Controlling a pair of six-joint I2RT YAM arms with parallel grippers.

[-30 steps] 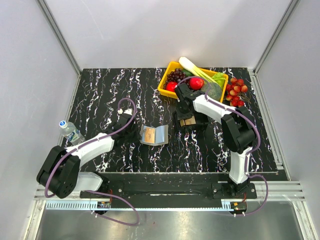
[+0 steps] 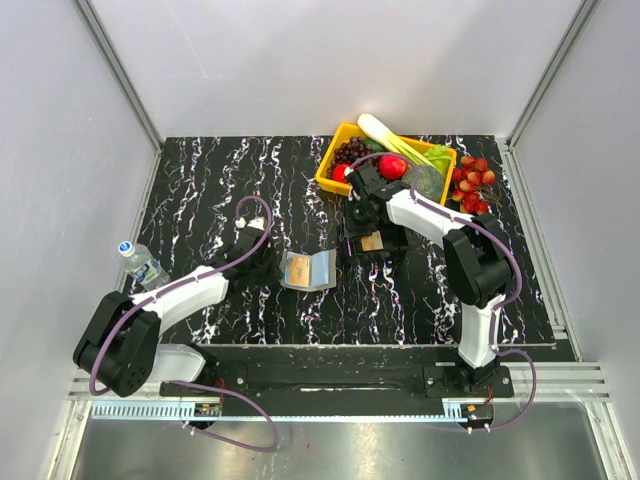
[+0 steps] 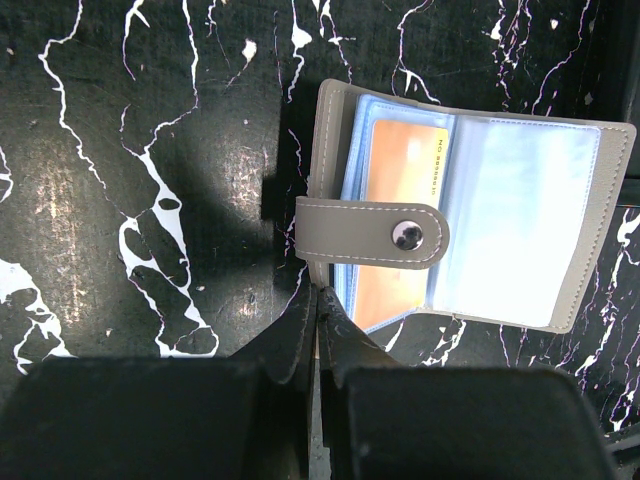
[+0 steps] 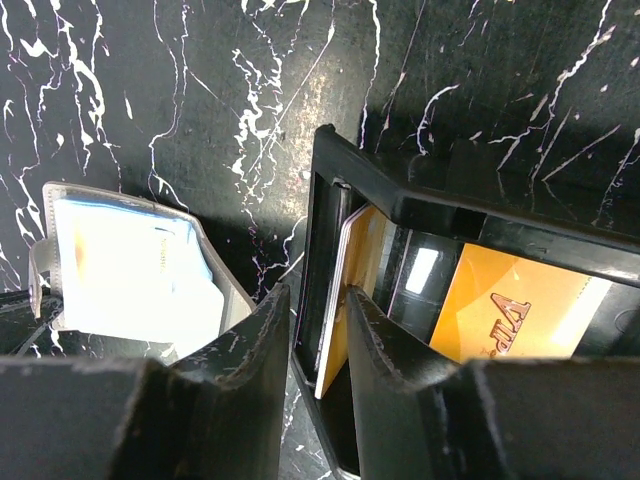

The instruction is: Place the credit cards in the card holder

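Observation:
The grey card holder [image 3: 590, 240] lies open on the table, an orange card [image 3: 400, 165] in its left sleeve, under the snap strap [image 3: 345, 230]. My left gripper is shut on the holder's left edge, just below the strap. A black tray [image 4: 530, 235] holds an orange card [image 4: 520, 300] lying flat. Another card [image 4: 345, 290] stands tilted on edge against the tray's left wall. My right gripper is open over that wall, the wall and tilted card between its fingers; the right fingertip appears close against the card's orange face.
A yellow basket [image 2: 325, 183] of fruit and vegetables stands behind the tray, with loose red fruit [image 2: 473, 185] to its right. A water bottle [image 2: 143, 265] stands at the far left. Bare table surrounds the holder in front and behind.
The right gripper and the black tray have shifted slightly to the left, toward the holder. The left arm and the holder have stayed put.

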